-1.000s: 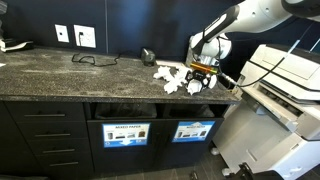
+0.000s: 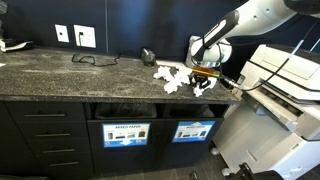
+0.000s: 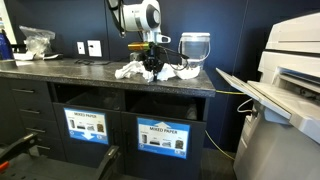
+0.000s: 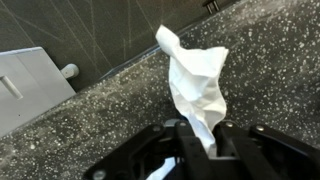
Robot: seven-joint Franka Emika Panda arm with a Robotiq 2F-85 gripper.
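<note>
In the wrist view a crumpled white paper sticks out past my gripper, whose fingers are shut on its near end. Dark speckled countertop lies beneath it. From the side, my gripper is low over the counter's front edge at the right end, close to more crumpled white papers. In the other exterior view these papers are heaped around my gripper, and which piece is held is hard to tell there.
Below the counter are two open bins with blue-and-white "mixed paper" labels. A clear container stands behind the arm. Black cable lies on the counter's left half, otherwise largely bare. A white appliance stands at the right.
Over the last second my gripper has shifted slightly at the counter's front edge, beside the papers. The papers left on the counter look the same.
</note>
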